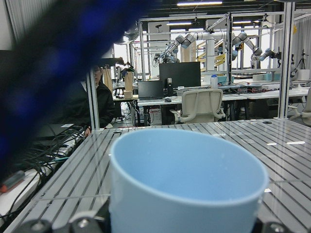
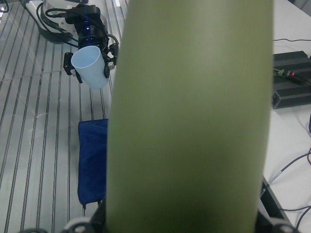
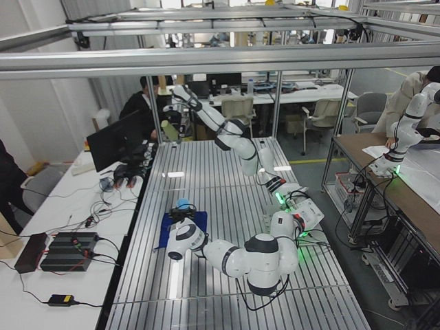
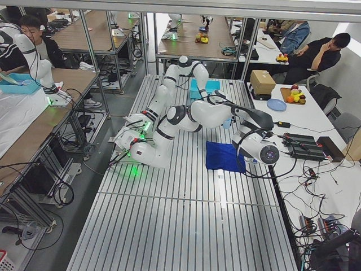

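A light blue cup (image 1: 187, 184) fills the lower left wrist view, held by my left gripper, which is shut on it. In the camera left view this cup (image 3: 183, 203) shows over a folded blue cloth (image 4: 224, 157). A green cylindrical container (image 2: 188, 116) fills the middle of the right wrist view, held tilted by my right gripper (image 3: 172, 125), which is shut on it high above the slatted table.
The slatted table (image 4: 180, 226) is largely bare. A side table (image 3: 55, 295) with black power boxes (image 3: 69, 251), cables and a monitor (image 3: 113, 141) runs along one side. Aluminium posts and beams frame the workspace.
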